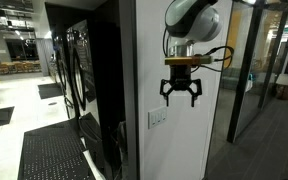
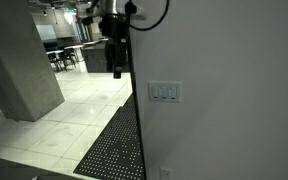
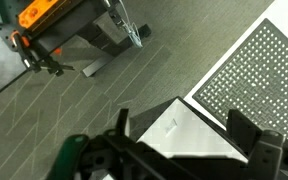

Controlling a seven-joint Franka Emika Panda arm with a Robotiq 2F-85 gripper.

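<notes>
My gripper [image 1: 181, 97] is open in front of the white wall, pointing down, with a clear gap between its two fingers. In the first exterior view it hangs slightly above and to the right of a white switch plate [image 1: 157, 117]. From the second exterior view the gripper [image 2: 117, 72] appears nearly edge-on, to the left of the switch plate [image 2: 165, 92], which carries several switches. Dark fingers [image 3: 244, 133] frame the lower part of the wrist view, where a white surface shows between them. Whether the gripper touches the wall cannot be told.
A black cabinet [image 1: 96, 80] stands left of the wall. A perforated dark mat [image 3: 259, 80] lies on the floor. Low on the wall is an outlet [image 2: 165, 173]. Orange-and-black equipment with cables [image 3: 49, 12] sits at the wrist view's upper left.
</notes>
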